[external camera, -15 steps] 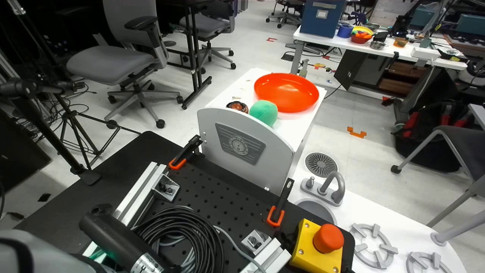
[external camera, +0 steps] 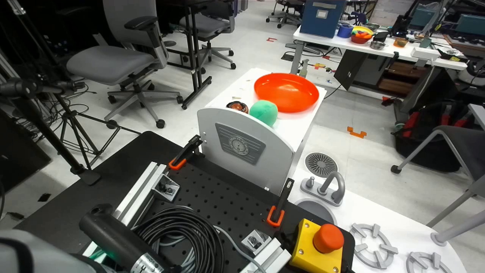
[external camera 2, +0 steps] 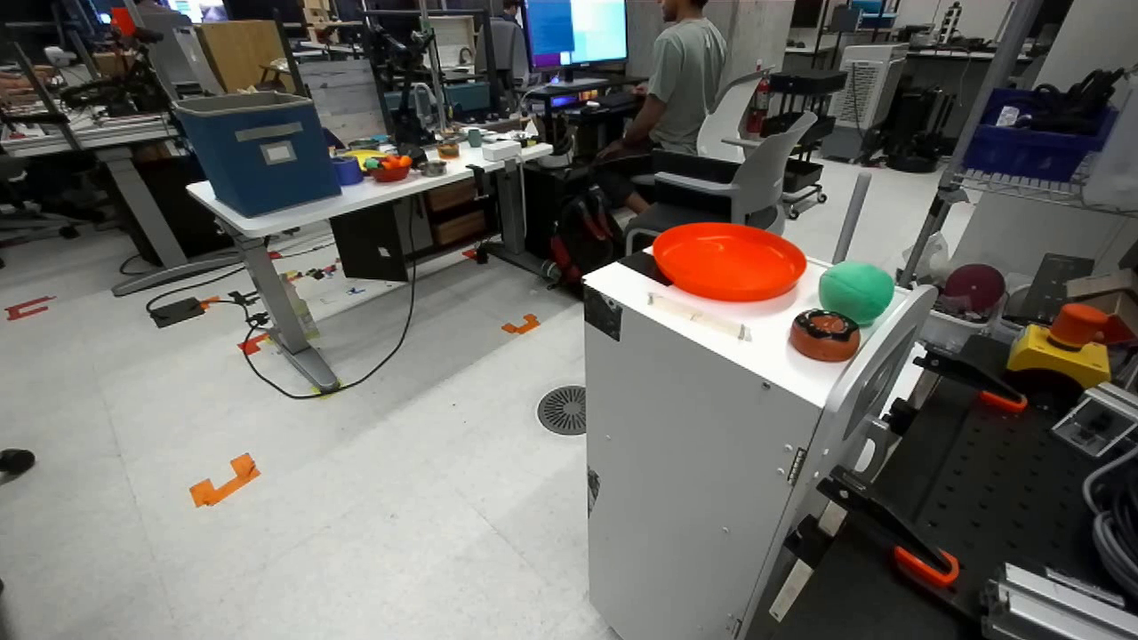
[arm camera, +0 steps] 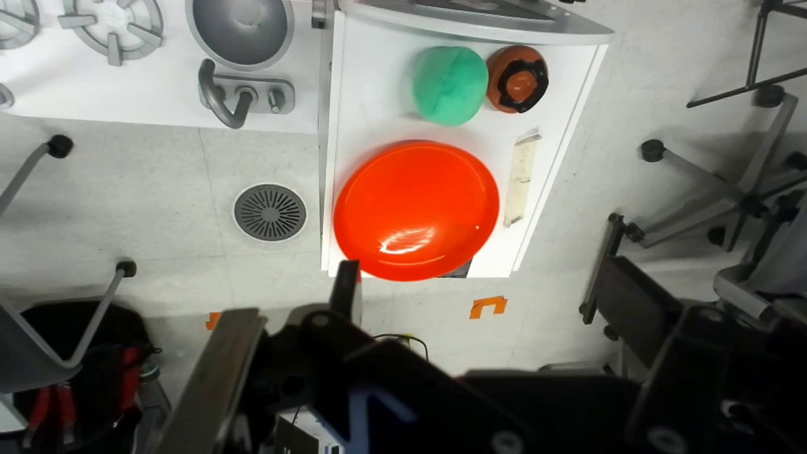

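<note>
A round orange-red plate [arm camera: 416,208] lies on a white cabinet top. Beside it, nearer the grey backboard, a green ball-like object [arm camera: 451,86] and a brown round object with a black scalloped top [arm camera: 518,79] sit side by side. In exterior view 2 the same plate [external camera 2: 730,261], green object [external camera 2: 856,293] and brown object [external camera 2: 824,335] appear separate from one another. My gripper is open along the bottom of the wrist view, its dark fingers [arm camera: 345,291] wide apart with nothing held. Neither exterior view shows the fingers.
The grey backboard [external camera: 245,148] stands upright along one cabinet edge. A strip of tape [arm camera: 521,179] marks the white top. Beside the cabinet are a toy faucet [external camera: 334,186], a sink bowl [arm camera: 240,30] and burners. A yellow emergency-stop box [external camera: 318,248] sits on the black pegboard.
</note>
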